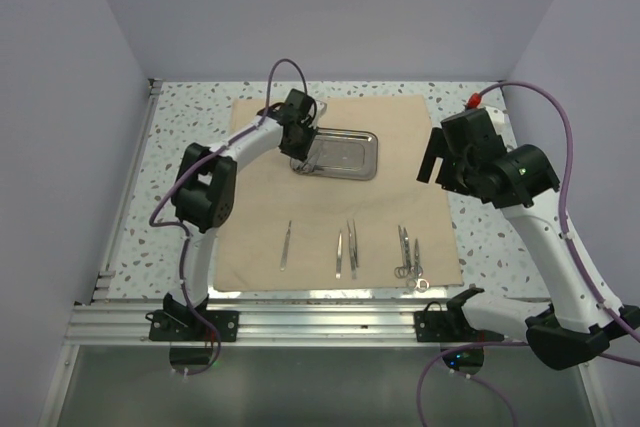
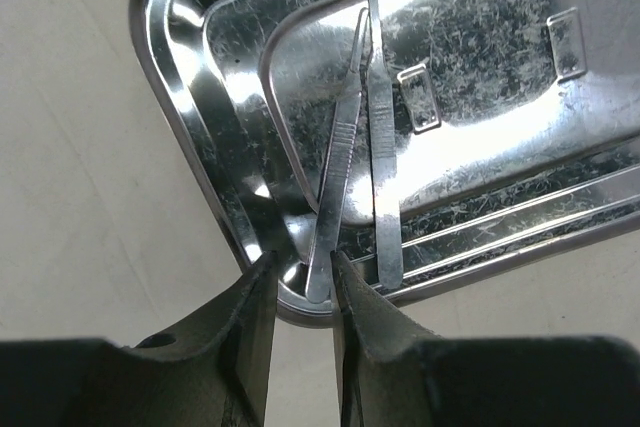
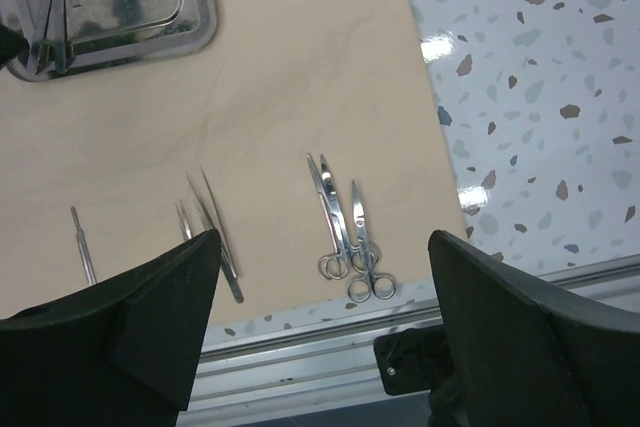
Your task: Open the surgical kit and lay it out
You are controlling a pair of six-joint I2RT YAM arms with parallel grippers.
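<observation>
The steel tray rests on the tan cloth near its far side. Inside its left end lie two slim steel instruments in the left wrist view: scalpel handles side by side. My left gripper is open over the tray's near left corner, its fingertips close to one scalpel handle's end, with nothing held. On the cloth lie a thin instrument, several slender tools in a group, and several scissors-like instruments. Off to the right, my right gripper stands open and empty above the cloth's edge.
Speckled table surrounds the tan cloth. A metal rail runs along the near edge. Bare cloth lies between the tray and the laid-out tools, and right of the tray.
</observation>
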